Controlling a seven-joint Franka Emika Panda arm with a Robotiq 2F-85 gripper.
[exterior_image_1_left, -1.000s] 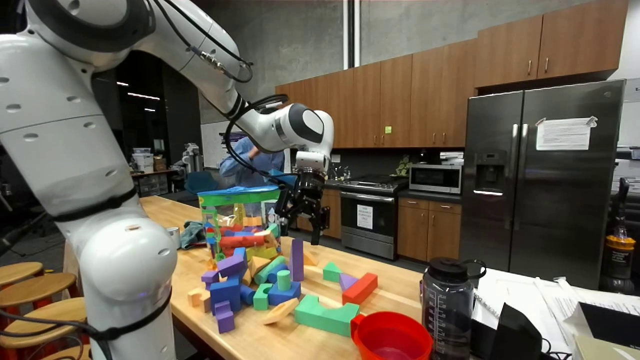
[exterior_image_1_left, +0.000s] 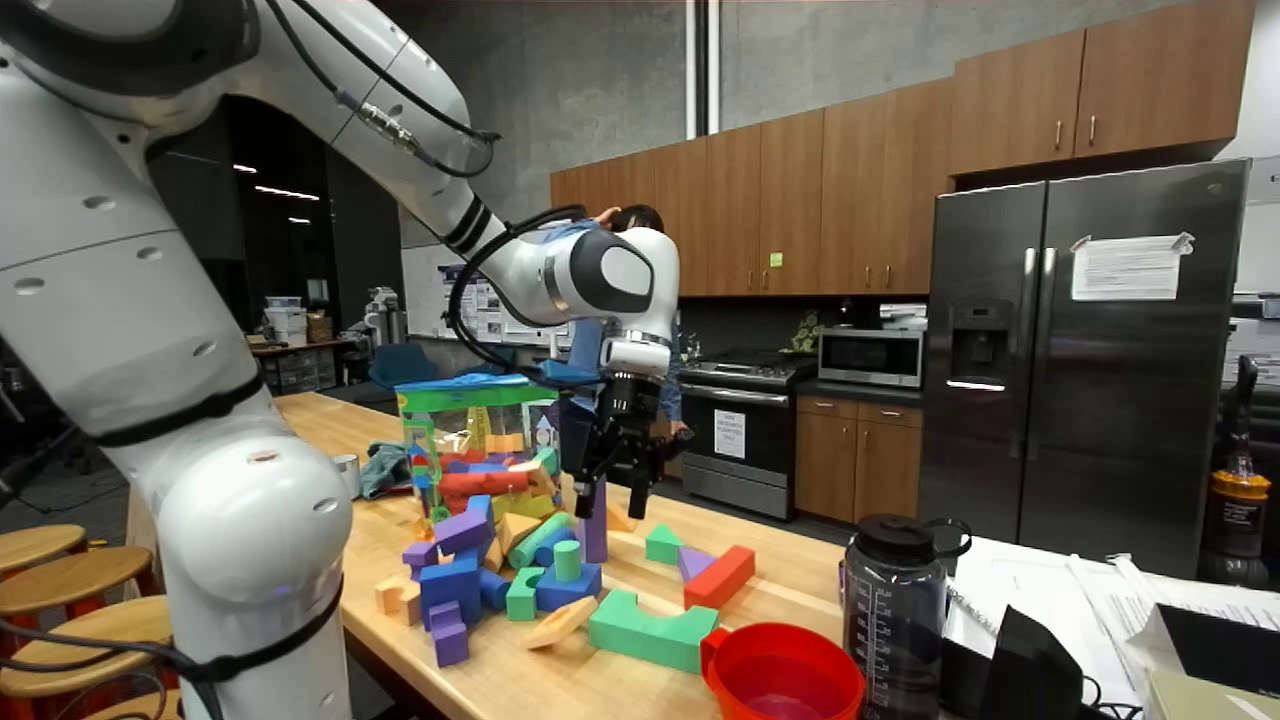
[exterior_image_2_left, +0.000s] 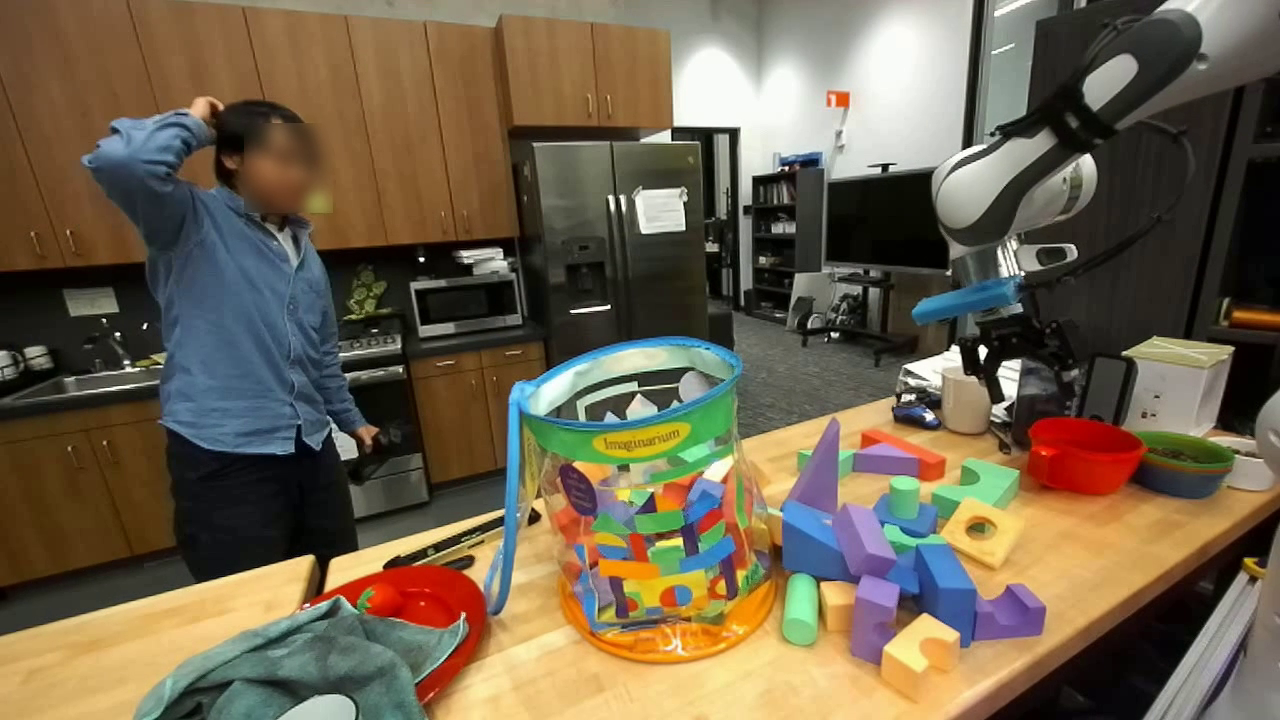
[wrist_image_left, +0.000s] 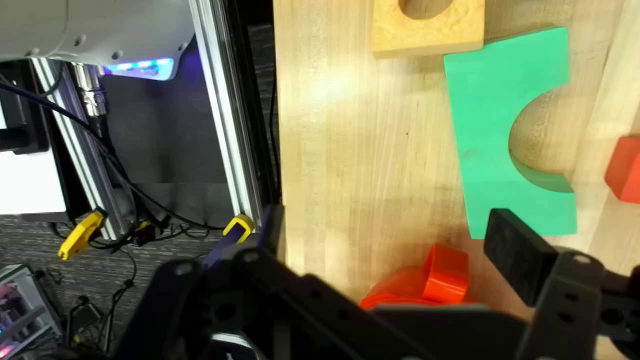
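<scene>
My gripper (exterior_image_1_left: 608, 502) hangs above the wooden table, its fingers apart and nothing held between them. In the wrist view the dark fingers (wrist_image_left: 520, 255) stand wide on either side. A green block with a curved notch (wrist_image_left: 492, 138) lies flat near the right finger. Part of a red cup (wrist_image_left: 447, 276) shows low in that view, partly hidden by the gripper. A yellow block with a round hole (exterior_image_2_left: 982, 532) rests near the green one. Beyond these, a purple triangle (exterior_image_2_left: 816, 470) stands tall among several blue, purple and green blocks, and a red block (exterior_image_1_left: 720, 577) lies to one side.
A clear bag (exterior_image_2_left: 651, 438) full of blocks stands open-topped beside the pile. A water bottle (exterior_image_1_left: 893, 618) and papers crowd one end; a red plate (exterior_image_2_left: 465, 624) with a cloth (exterior_image_2_left: 312, 666) occupies the other. A person (exterior_image_2_left: 240, 324) stands across the table.
The gripper has come down a little in exterior view 1, still open. Behind it, the person has shifted to the right. The blocks appear unmoved.
</scene>
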